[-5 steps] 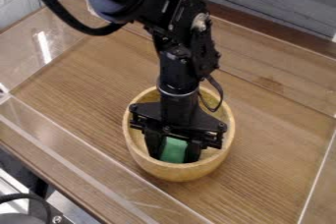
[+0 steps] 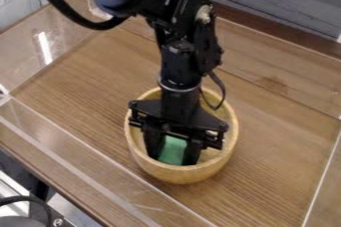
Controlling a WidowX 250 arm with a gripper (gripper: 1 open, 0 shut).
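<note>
A round cream-yellow bowl [image 2: 186, 172] stands on the wooden table near the front middle. My black gripper [image 2: 172, 145] reaches down from the top centre into the bowl, shut on a green object [image 2: 172, 152] inside it. The gripper's body hides much of the bowl's interior and part of the green object.
Bare wooden table [image 2: 266, 131] lies to both sides and behind the bowl, with a grey wall at the back. Clear edging runs along the front left, with dark cables below it at the lower left corner.
My gripper has shifted very slightly over the last second, still down in the bowl around the green object. The bowl stays about where it was.
</note>
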